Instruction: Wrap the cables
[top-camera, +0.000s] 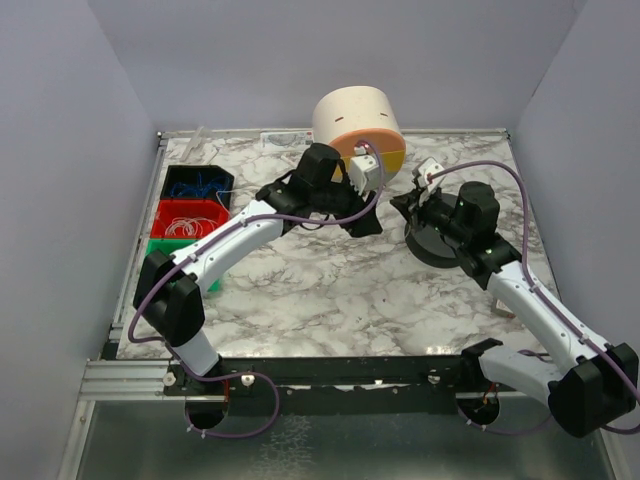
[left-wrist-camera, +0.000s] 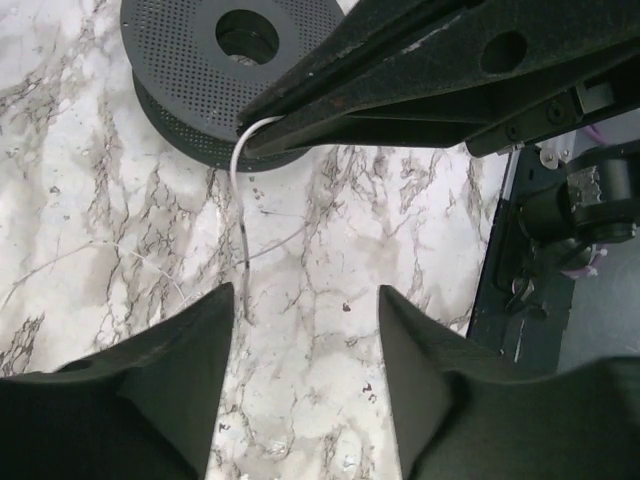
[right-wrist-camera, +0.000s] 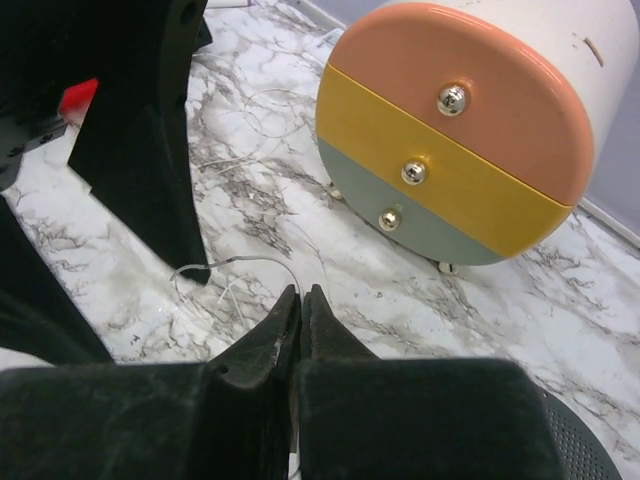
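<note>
A thin white cable (left-wrist-camera: 239, 195) runs from my right gripper, which is shut on it near the fingertips. From there the cable (right-wrist-camera: 250, 259) arcs left, passing in front of the left gripper's fingers in the right wrist view. My left gripper stands open, and the cable's end hangs free between and beyond its fingertips. The top view has both grippers facing each other over the table's middle, the left one (top-camera: 367, 222) low, the right one (top-camera: 402, 203) beside the spool. A dark perforated spool (left-wrist-camera: 180, 75) lies flat beneath the right gripper.
On the left stand a black bin (top-camera: 228, 178) with blue cable, a red bin (top-camera: 163, 219) with white cable and a green bin (top-camera: 213, 287). A cream drum (right-wrist-camera: 455, 45) with a striped, knobbed front is at the back. Bare marble (top-camera: 330, 310) lies in front.
</note>
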